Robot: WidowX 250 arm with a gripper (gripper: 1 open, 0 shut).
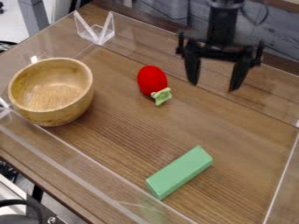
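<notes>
My gripper point(219, 51) is a dark shape at the upper middle right, over the bare table; whether it is open or shut is not clear. A red object point(152, 79) with a pale green piece at its lower end lies left of it. A green block point(180, 171) lies at the bottom middle. A wooden bowl point(73, 94) sits at the left.
A clear plastic V-shaped piece point(96, 28) stands at the back left. The middle and right of the wooden table point(233, 122) are otherwise clear.
</notes>
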